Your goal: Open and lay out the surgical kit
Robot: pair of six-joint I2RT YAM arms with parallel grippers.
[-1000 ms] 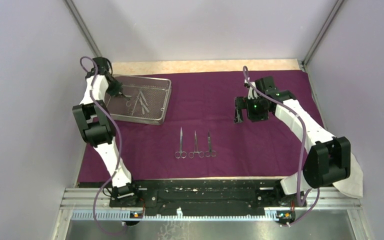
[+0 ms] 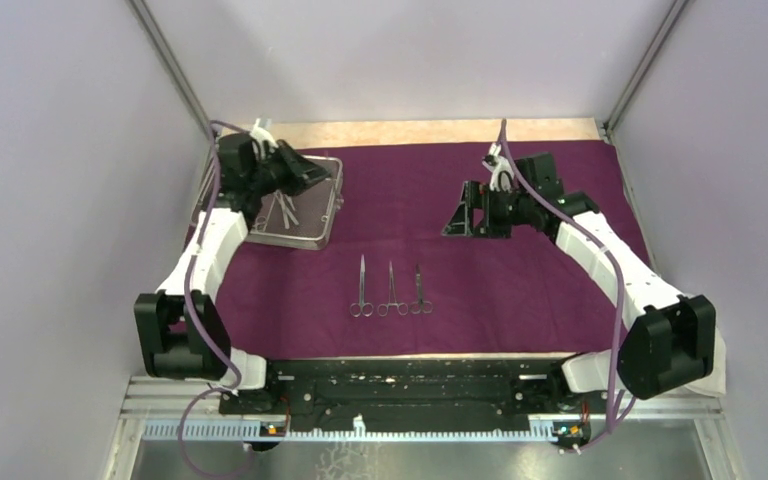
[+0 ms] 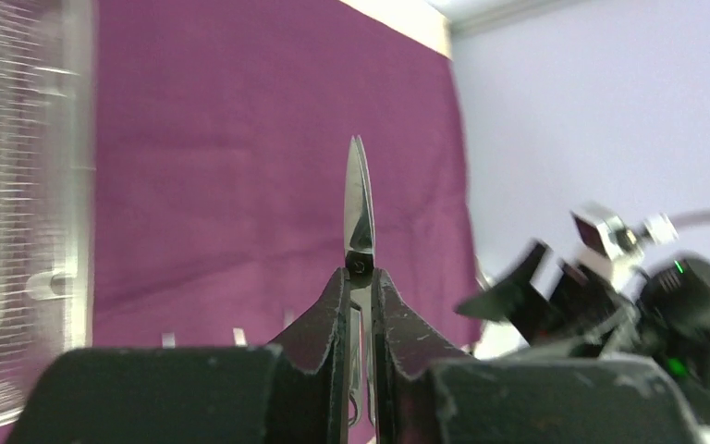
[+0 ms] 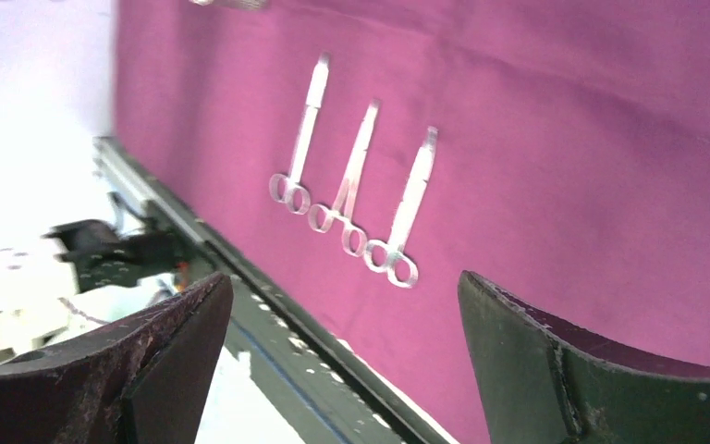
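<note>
Three scissor-like instruments lie in a row on the purple cloth: left (image 2: 362,290), middle (image 2: 391,290), right (image 2: 418,290). The steel tray (image 2: 310,238) at the back left holds more instruments. My left gripper (image 2: 315,172) is above the tray's right side, shut on a steel scissor-like instrument (image 3: 359,199), blade upward in the left wrist view. My right gripper (image 2: 455,225) hangs open over the cloth at right, nothing between its fingers, facing the row in the right wrist view.
The cloth between tray and right arm, and at the right, is clear (image 2: 410,190). Walls border both sides and the back; a white folded item (image 2: 705,370) lies at the front right corner.
My left gripper has risen and swung rightward from the tray's left end, carrying an instrument. My right gripper has shifted slightly left.
</note>
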